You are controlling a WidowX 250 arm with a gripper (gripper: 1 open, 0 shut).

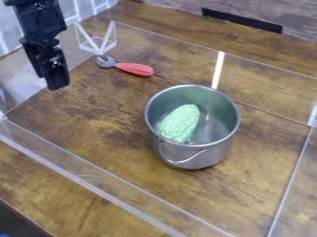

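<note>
My black gripper (47, 70) hangs open at the upper left, above the wooden surface, with nothing seen between its fingers. A steel pot (210, 154) stands right of centre, holding a pale green, bumpy object (180, 122). A red-handled tool (133, 68) with a metal head lies toward the back, to the right of my gripper.
Clear plastic walls border the wooden work surface (93, 125) on several sides. A wire-like corner piece (96, 43) stands at the back left. The front of the surface is bare.
</note>
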